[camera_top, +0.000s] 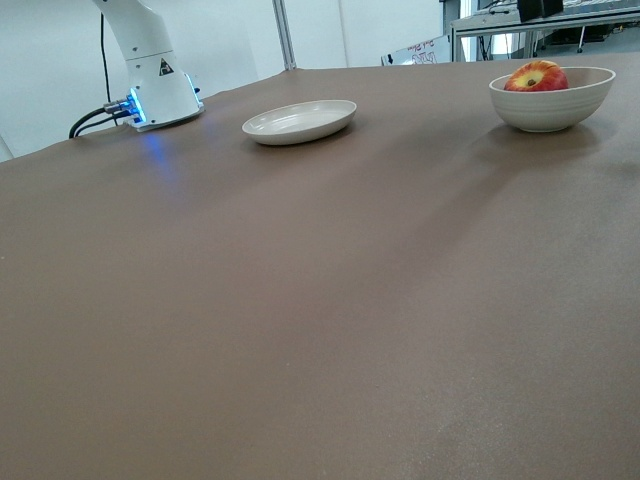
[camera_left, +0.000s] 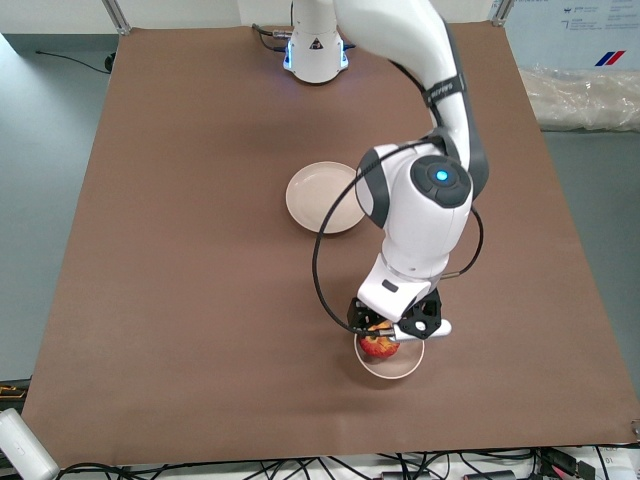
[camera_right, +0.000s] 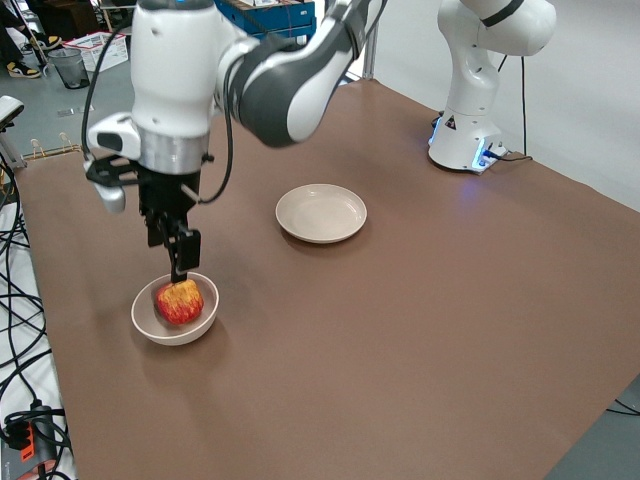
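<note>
A red-yellow apple (camera_left: 378, 347) (camera_top: 536, 76) (camera_right: 179, 306) sits in a small pale bowl (camera_left: 401, 370) (camera_top: 545, 112) (camera_right: 156, 324). My black gripper (camera_right: 178, 271) hangs just above the apple in the right view, partly hidden by my wrist in the left view; whether it is open or shut is unclear. A pale plate (camera_left: 316, 194) (camera_top: 300, 121) (camera_right: 321, 213) lies apart from the bowl on the brown table.
My white arm base (camera_left: 315, 50) (camera_top: 164, 95) (camera_right: 465, 135) stands at the table's far side with cables. The brown tabletop (camera_left: 180, 260) (camera_right: 400, 360) is otherwise clear. Cables crowd the floor beyond the near edge.
</note>
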